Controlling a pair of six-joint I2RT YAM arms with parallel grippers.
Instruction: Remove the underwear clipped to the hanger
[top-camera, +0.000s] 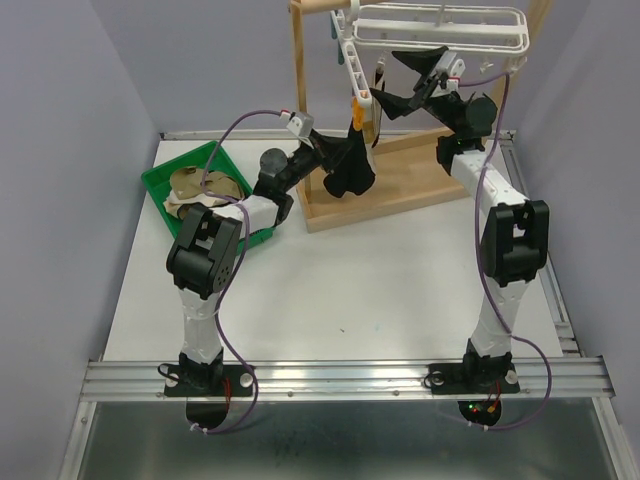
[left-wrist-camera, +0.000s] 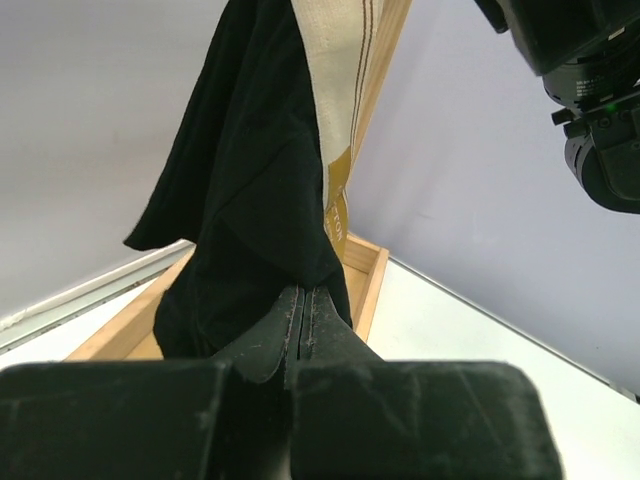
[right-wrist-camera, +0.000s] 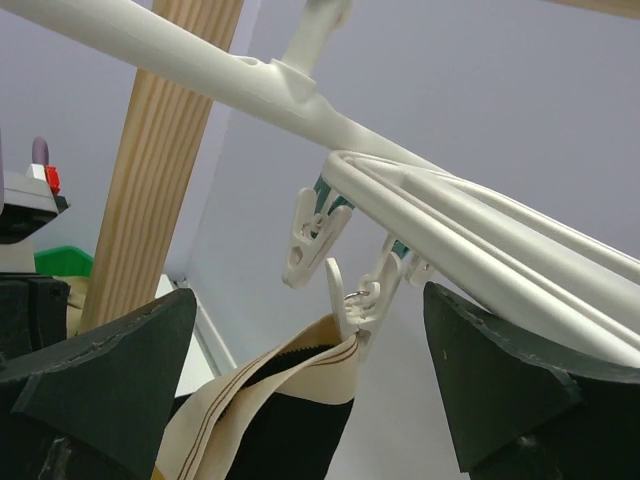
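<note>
Black underwear (top-camera: 349, 177) with a beige band hangs from the white hanger (top-camera: 440, 42). In the right wrist view the band (right-wrist-camera: 325, 372) is still at a white clip (right-wrist-camera: 365, 306), and the cloth slants down to the left. My left gripper is shut on the black cloth (left-wrist-camera: 245, 225), which gathers at its fingertips. My right gripper is open beneath the hanger, one finger (right-wrist-camera: 125, 370) left and the other (right-wrist-camera: 510, 380) right of the clip. Nothing is gripped between them.
A green basket (top-camera: 160, 185) with folded cloth stands left of the left arm. The hanger is on a wooden rack with upright posts (top-camera: 299, 60) and a wooden base (top-camera: 420, 190). Another clip (right-wrist-camera: 312, 235) sits close to the clipped one. The white table front is clear.
</note>
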